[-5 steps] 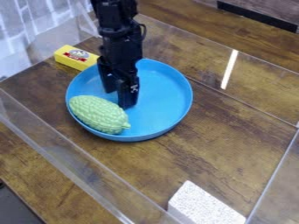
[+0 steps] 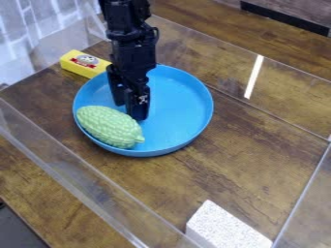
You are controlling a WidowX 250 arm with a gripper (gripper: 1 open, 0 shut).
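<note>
A blue round bowl sits on the wooden table, holding a light green textured oblong at its front left. My black gripper reaches down from the top into the bowl, just behind the green object. It looks open, though its dark fingers are hard to make out against each other. A yellow block lies outside the bowl at the upper left.
A white speckled block lies at the front right. A white strip marks the table at the right. Clear panels edge the left, front and right. The right of the table is mostly free.
My gripper has shifted slightly to the left within the bowl. The bowl and the objects look unmoved.
</note>
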